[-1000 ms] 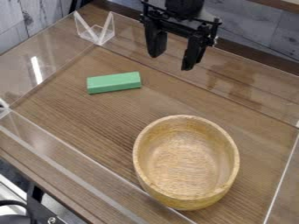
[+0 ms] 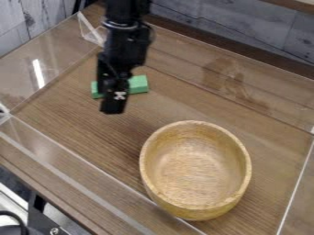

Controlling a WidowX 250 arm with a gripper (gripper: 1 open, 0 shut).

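Observation:
My gripper [image 2: 113,94], dark and on the arm reaching down from the top centre, is low in the upper left, at a green block [image 2: 135,84] lying on the wooden surface. The gripper covers part of the block; whether its fingers touch it or how far apart they stand is unclear. A round tan bowl [image 2: 196,171] sits at the lower right.
The wooden surface [image 2: 61,138] is clear at left and on the right above the bowl. Dark edges border it at the top right and bottom left.
The gripper has moved from the upper right down and left to the green block, which now lies partly behind it.

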